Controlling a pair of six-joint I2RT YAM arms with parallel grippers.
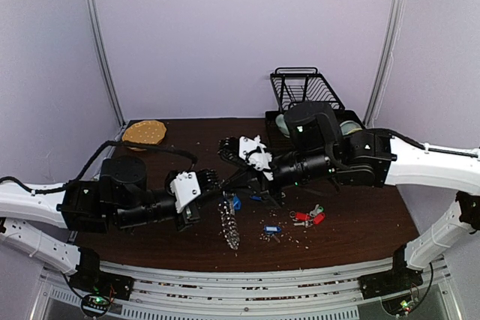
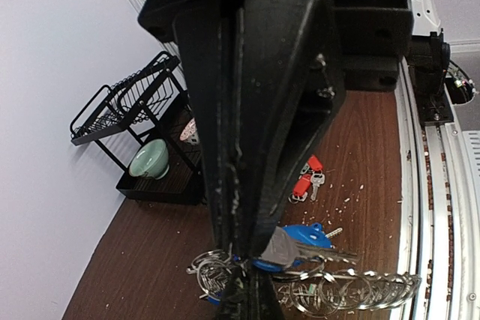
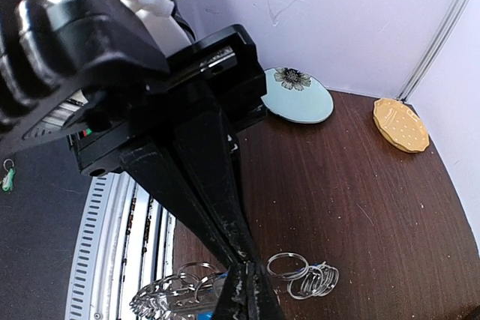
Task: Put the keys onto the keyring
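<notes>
My grippers meet tip to tip above the table. The left gripper is shut on the coiled metal keyring (image 1: 229,222), whose rings dangle toward the front edge; a smaller cluster of its rings (image 2: 214,269) shows on the other side. Coming in against it, my right gripper is shut, with a silver key (image 2: 280,248) and a bit of blue at its tips. The fingers cover the contact, so whether the key is threaded on a ring cannot be seen. Behind them a blue key tag (image 2: 306,235) lies on the table.
Red-tagged keys (image 1: 309,216) lie right of centre, and another blue tag (image 1: 271,229) sits among small scraps. A black dish rack (image 1: 304,95) stands at the back right. The yellow round mat (image 1: 145,133) is at the back left.
</notes>
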